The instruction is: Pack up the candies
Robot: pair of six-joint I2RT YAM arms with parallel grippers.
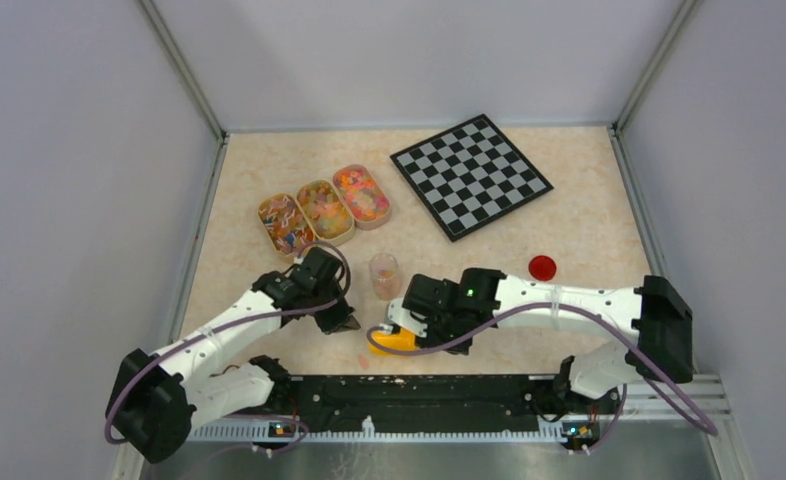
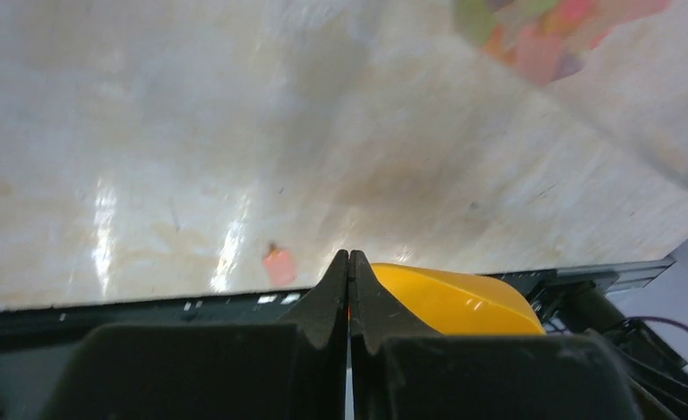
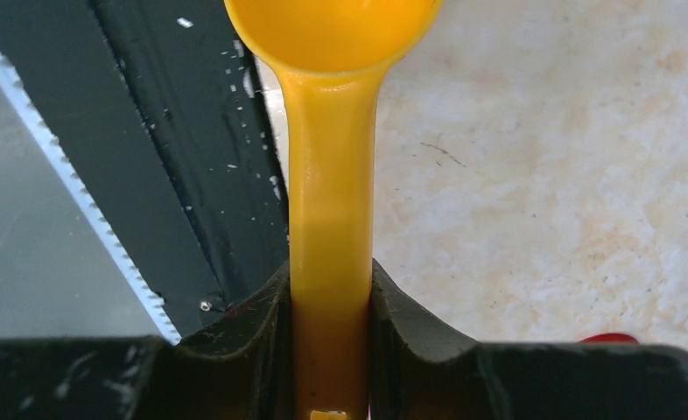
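Observation:
A yellow scoop (image 3: 332, 175) is clamped by its handle in my right gripper; the part of its bowl that shows in the right wrist view has no candy in it. In the top view the scoop (image 1: 394, 342) is over the front of the table. My left gripper is shut with nothing showing between its fingers, just left of the scoop. Behind both stands a clear jar (image 1: 385, 277) with some candies at its bottom. Three tubs of candies stand at the back left: mixed brown (image 1: 286, 224), yellow-green (image 1: 326, 209) and pink-red (image 1: 362, 193).
A single pink candy (image 2: 279, 265) lies near the table's front edge. A red lid (image 1: 542, 268) lies at the right. The checkerboard (image 1: 472, 176) covers the back right, and bare table surrounds the lid.

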